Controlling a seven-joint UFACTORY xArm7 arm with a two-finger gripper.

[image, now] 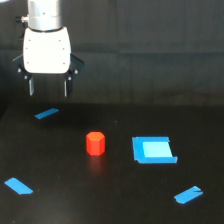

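Observation:
A small red block [95,143] sits alone on the black table, left of the middle. To its right lies a flat blue square [138,153] with a pale, whitish-blue centre [156,149]. My gripper [48,88] hangs at the upper left, behind and to the left of the red block and well apart from it. Its two dark fingers [31,87] are spread wide, and nothing shows between them.
Blue strips lie flat on the table: one at the back left [47,113], one at the front left [18,186] and one at the front right [188,194]. Bare black table surrounds the block. A dark backdrop stands behind.

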